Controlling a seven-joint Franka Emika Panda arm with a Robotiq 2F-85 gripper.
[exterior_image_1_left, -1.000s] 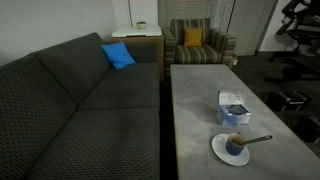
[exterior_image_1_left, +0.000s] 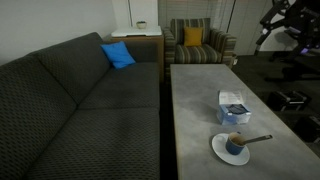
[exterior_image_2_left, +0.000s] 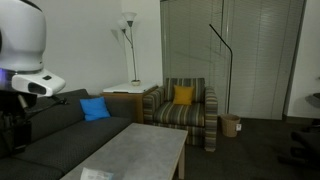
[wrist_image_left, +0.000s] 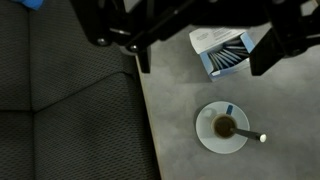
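My gripper is open, its fingers (wrist_image_left: 267, 54) wide apart and nothing between them. In exterior view 1 the gripper (exterior_image_1_left: 272, 36) hangs at the upper right, up off the table. An open blue and white box (exterior_image_1_left: 231, 107) stands on the grey table (exterior_image_1_left: 195, 90); the wrist view shows several thin packets in the box (wrist_image_left: 228, 52). Nearer the table's front, a blue cup (exterior_image_1_left: 235, 144) holding something brown sits on a white saucer (exterior_image_1_left: 220, 151). A spoon (exterior_image_1_left: 258, 139) sticks out to the right. From the wrist, the cup (wrist_image_left: 224, 127) lies below the box.
A dark sofa (exterior_image_1_left: 70, 110) with a blue pillow (exterior_image_1_left: 118, 55) runs along the table's left. A striped armchair (exterior_image_1_left: 193, 52) with a yellow pillow (exterior_image_1_left: 193, 36) stands behind. The table's far half is clear.
In exterior view 1 the arm at the upper right has come further left and down into view. The box, cup, saucer and spoon have stayed put.
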